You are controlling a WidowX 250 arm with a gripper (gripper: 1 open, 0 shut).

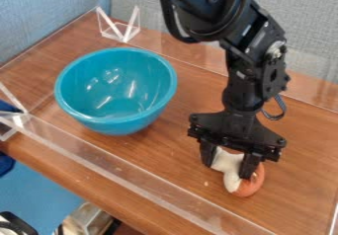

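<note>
The black gripper (232,152) is low over the wooden table at the right, its fingers straddling a white object (227,168) with a reddish-orange round part (250,185) at its lower end. The gripper's body hides part of that object, and I cannot tell whether the fingers press on it.
A turquoise bowl (117,93) stands on the table (145,180) to the left of the arm. White frames sit at the back and left edge. Blue cloth and metal items lie beyond the left edge. The table's front middle is clear.
</note>
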